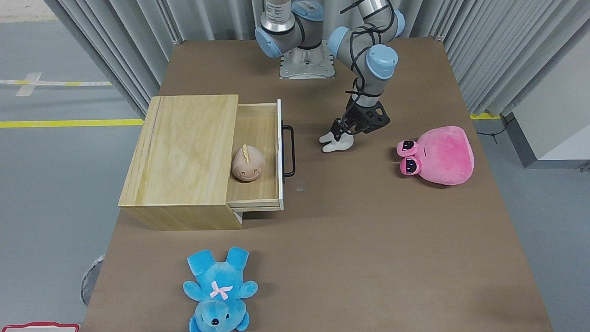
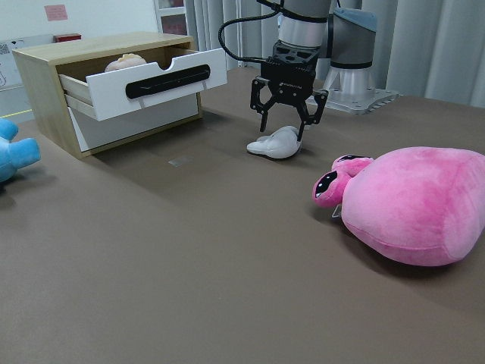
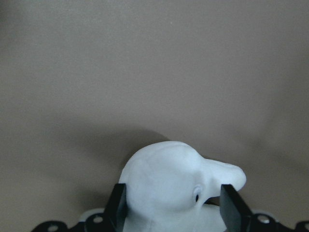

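A small white plush animal lies on the table right of the cabinet; it also shows in the left view and fills the lower middle of the wrist view. My gripper is lowered over it, fingers apart. In the wrist view the dark fingertips stand on either side of the plush, with its head between them; whether they grip it, I cannot tell.
A wooden cabinet has an open drawer holding a beige plush ball. A pink plush lies to the right, a blue bear at the front. The table's front right is clear.
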